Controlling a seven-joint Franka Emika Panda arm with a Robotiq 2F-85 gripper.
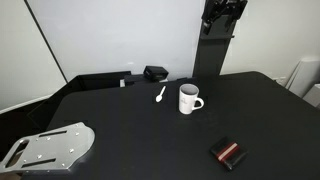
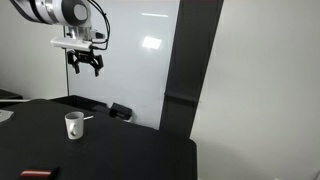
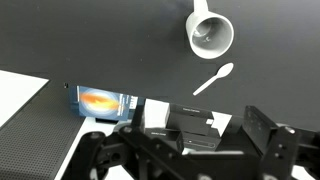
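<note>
A white mug stands upright on the black table, its handle to the right in exterior view 1. Just behind it lies a small white spoon; in the wrist view this spoon is beside the mug, not touching it. High above the table hangs my gripper, well clear of both. Its fingers are wide apart in the wrist view, and nothing is held between them.
A dark block with a reddish stripe lies at the table's front right. At the left edge is a grey metal plate. A small black box sits past the back edge. The table's middle front is clear.
</note>
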